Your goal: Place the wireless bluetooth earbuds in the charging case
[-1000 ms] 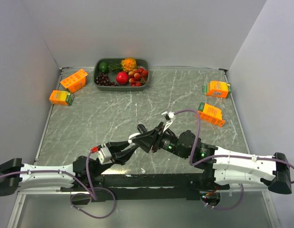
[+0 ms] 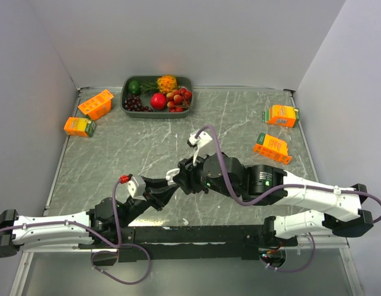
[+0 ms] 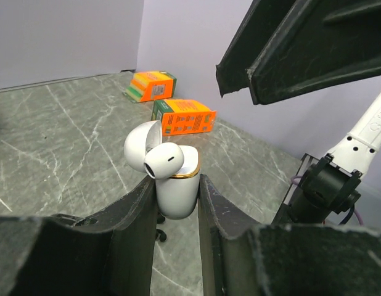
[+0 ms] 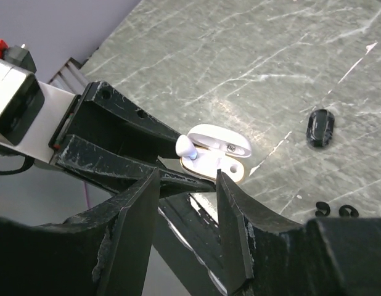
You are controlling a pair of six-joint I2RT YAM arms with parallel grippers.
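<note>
The white charging case (image 3: 178,196) stands with its lid raised, and my left gripper is shut on its body. A white earbud (image 3: 164,161) pokes up at one side of the case, its head tilted and sitting high, not flush. From the right wrist view the earbud (image 4: 185,147) leans beside the lid, next to the left gripper's finger (image 4: 138,120); another socket looks empty. My right gripper hangs above the case, open, with nothing held between its fingers. One right finger (image 3: 289,55) crosses the top of the left wrist view.
A black oval object (image 4: 320,128) and small black pieces (image 4: 348,211) lie on the marble table. Orange boxes (image 2: 274,148) stand at right, with others at left. A fruit basket (image 2: 155,115) is at the back. The table's middle is clear.
The left gripper keeps its hold.
</note>
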